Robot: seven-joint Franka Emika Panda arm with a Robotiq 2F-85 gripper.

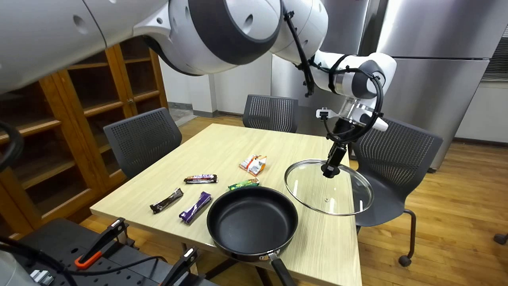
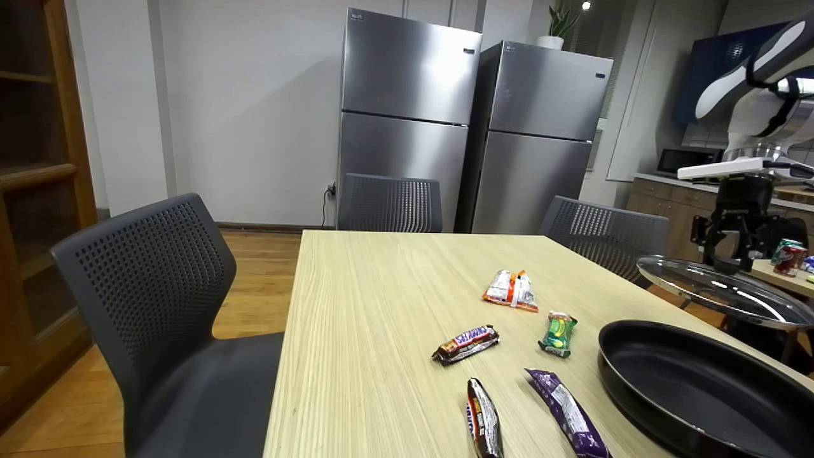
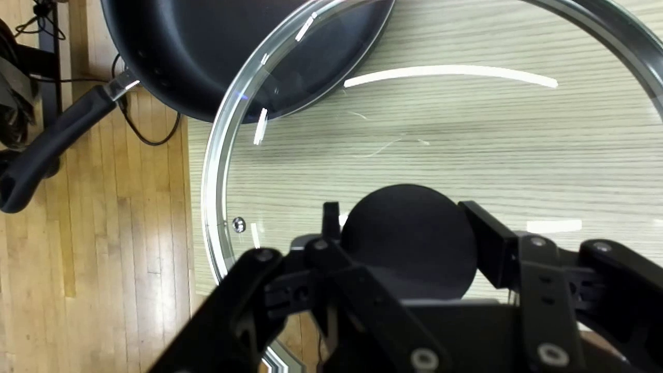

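Observation:
In exterior view 1 my gripper (image 1: 331, 167) is shut on the black knob of a round glass lid (image 1: 314, 190). The lid appears held above the right side of the table, its far edge reaching past the table's right edge. From the wrist view, the round knob (image 3: 410, 242) sits between my two fingers, and the metal rim overlaps the view of the pan. A black frying pan (image 1: 252, 221) stands uncovered on the table, left of the lid, its handle (image 1: 281, 271) jutting over the front edge.
On the table (image 1: 304, 143) lie a purple bar (image 1: 195, 208), dark bars (image 1: 166, 200), a green packet (image 2: 558, 333) and an orange-white bag (image 1: 253, 164). Chairs (image 1: 395, 167) stand around it. The far left of the tabletop is clear.

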